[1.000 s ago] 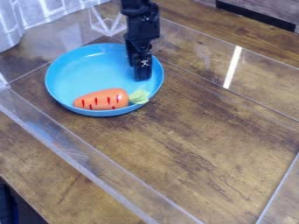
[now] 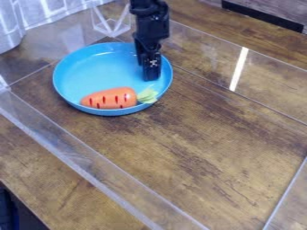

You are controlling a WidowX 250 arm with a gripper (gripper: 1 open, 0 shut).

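Note:
A blue plate (image 2: 96, 67) lies on the wooden table at the upper left, with a toy carrot (image 2: 110, 98) in its front part, green leaves pointing right. My black gripper (image 2: 149, 70) reaches down from the top to the plate's back right rim, partly over it. Its fingertips are small and dark here, so whether they touch the rim is unclear.
Clear acrylic edges run along the table (image 2: 204, 162)'s left and right sides. A white cloth (image 2: 21, 22) is at the top left. The middle and front of the table are clear.
The plate, with the carrot on it, is slightly further to the right than a second ago, and so is the gripper.

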